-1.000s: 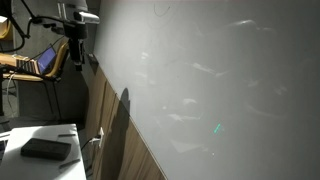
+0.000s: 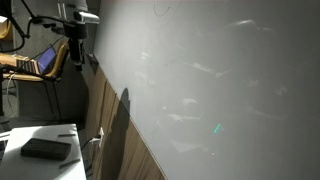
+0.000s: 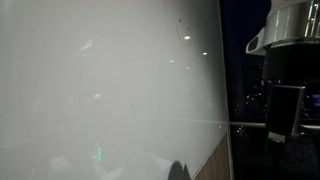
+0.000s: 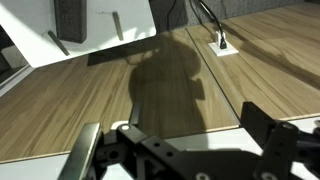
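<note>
My gripper stands open in the wrist view, its two dark fingers wide apart at the lower left and right. Nothing shows between them. Beneath it are wood panelling and a shadow. A dark box [image 2: 46,149] rests on a white table [image 2: 18,163] at the lower left of exterior view 1. Thin dark sticks, perhaps markers, lie on either side of the box; one stick [image 4: 118,25] is clear in the wrist view. A large whiteboard [image 2: 220,60] fills much of both exterior views, with a small green mark [image 2: 218,128] low on it.
Wood panelling [image 2: 118,140] runs below the whiteboard. A white wall socket [image 4: 224,44] holds a plug and black cable near the table. Behind the arm, a laptop [image 2: 43,63] sits by a yellow chair. Part of the arm [image 3: 290,45] shows against a dark window.
</note>
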